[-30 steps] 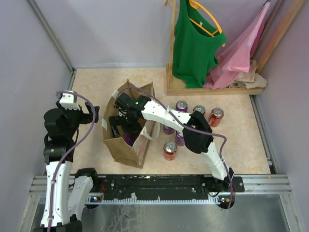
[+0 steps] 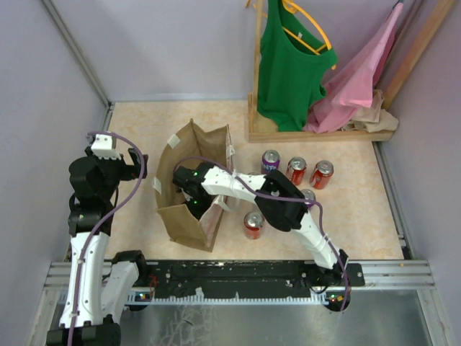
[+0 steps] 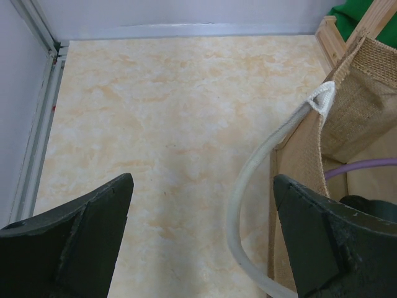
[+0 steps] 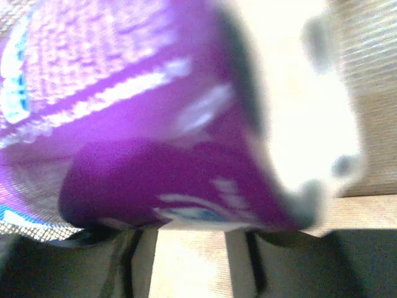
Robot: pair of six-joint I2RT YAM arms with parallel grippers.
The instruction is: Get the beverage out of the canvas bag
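Observation:
The brown canvas bag stands open left of the table's middle, one strap arching beside it in the left wrist view. My right arm reaches down into it, hiding the right gripper from above. In the right wrist view a blurred purple can fills the upper part, very close. Below its edge my right gripper has its fingers partly apart, bag bottom showing in the gap. The can does not appear clasped between them. My left gripper is open and empty, left of the bag.
Outside the bag, right of it, stand a purple can, red cans and another red can. The right arm partly covers another can. A wooden rack with clothes stands behind. Table at far right is clear.
My right gripper has gone deeper into the bag and toward its front, covering the purple can seen inside earlier. The left arm has barely moved.

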